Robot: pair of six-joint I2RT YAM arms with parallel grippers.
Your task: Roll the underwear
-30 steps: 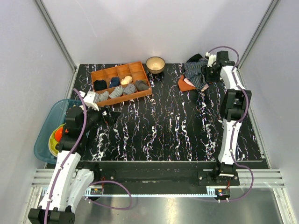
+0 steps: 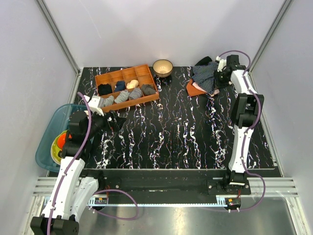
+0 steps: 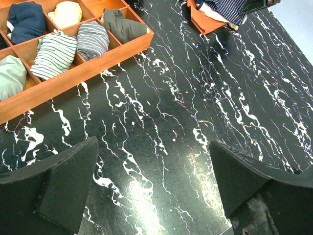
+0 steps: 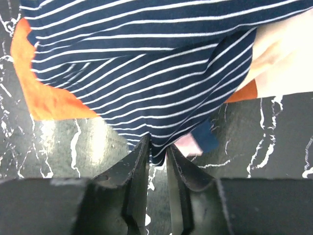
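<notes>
In the top view a pile of underwear at the back right holds navy striped point(image 2: 205, 73), orange point(image 2: 192, 89) and pink pieces. My right gripper point(image 2: 219, 75) is over its right part. In the right wrist view, the fingertips of that gripper sit close on either side of a bunched tip of the striped underwear point(image 4: 142, 78); whether they grip it is unclear. An orange piece point(image 4: 36, 93) and a cream one lie underneath. My left gripper point(image 2: 115, 121) is open and empty near the organizer, its dark fingers point(image 3: 49, 186) wide apart in the left wrist view.
A wooden organizer point(image 2: 146, 100) with several folded garments in compartments stands at the back left. A tan bowl point(image 2: 162, 67) sits at the back middle. A teal tub point(image 2: 46, 132) with dishes is at the far left. The marble table's middle point(image 2: 171, 132) is clear.
My right gripper has shifted only slightly over the pile, and the striped cloth under it has moved a little. The left arm has stayed still.
</notes>
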